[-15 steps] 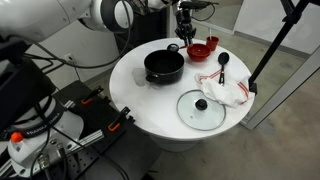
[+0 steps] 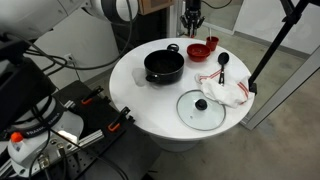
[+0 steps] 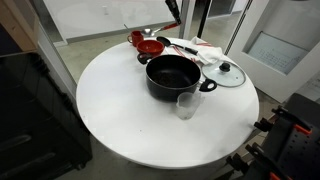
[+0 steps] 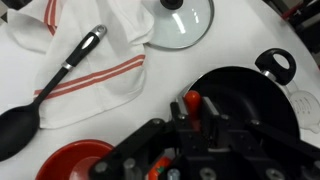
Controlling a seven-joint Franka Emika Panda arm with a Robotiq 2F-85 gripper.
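Observation:
My gripper (image 3: 172, 24) is raised above the far side of the round white table, shut on a slim red object (image 4: 192, 103). In exterior view 2 the red object slants down to the left from the fingers; what it is cannot be made out. Below, a red bowl (image 2: 199, 51) rests on the table. The black pot (image 2: 164, 66) stands uncovered near the bowl, and its inside (image 4: 248, 103) shows in the wrist view. Most of the fingers are hidden in the wrist view by the gripper's own body.
A white towel with red stripes (image 2: 224, 86) lies at the right with a black spoon (image 4: 62, 82) on it. The glass lid (image 2: 201, 113) lies flat nearby. A red cup (image 3: 136, 37) stands beyond the bowl, and a clear cup (image 3: 187, 104) beside the pot. The table's near left is bare.
The gripper has lifted away from the bowl, and more of the arm above it is now cut off at the top of exterior view 1. The tableware has stayed put.

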